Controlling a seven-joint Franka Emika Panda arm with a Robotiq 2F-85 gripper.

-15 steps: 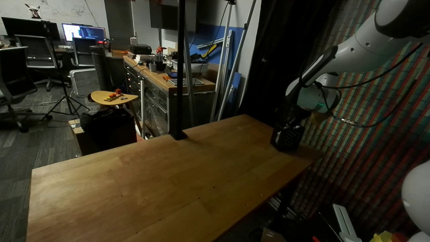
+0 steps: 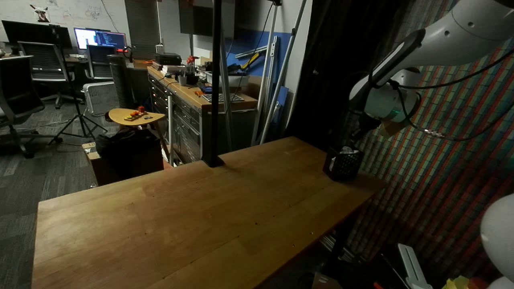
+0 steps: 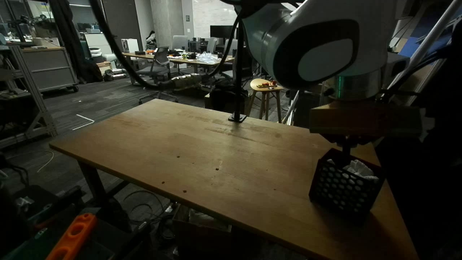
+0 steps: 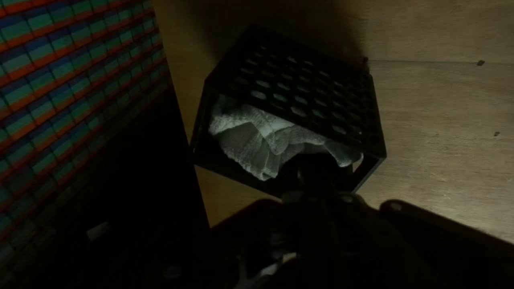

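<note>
A black perforated basket (image 3: 346, 186) stands near the table's right end, with a crumpled pale grey cloth (image 3: 360, 168) inside. In the wrist view the cloth (image 4: 260, 137) lies in folds within the basket (image 4: 298, 91). My gripper (image 3: 346, 158) points down over the basket's opening, its tips at about rim level. Its dark fingers look closed together. Beside the gripper is the cloth's lower edge; shadow hides whether any fold is caught between the tips. Exterior view 1 shows the cloth (image 2: 347, 150) at the basket's top, under the gripper (image 2: 355, 139).
The wooden table (image 2: 192, 207) is otherwise bare. A black post (image 3: 238, 86) rises from its far edge. A patterned curtain (image 2: 433, 159) hangs close behind the basket's end, and a cable (image 2: 462, 137) loops from the arm.
The arm and gripper have risen, from down in the basket to around its rim. Pale cloth now shows at the basket's top, where none was visible before. The basket has stayed put.
</note>
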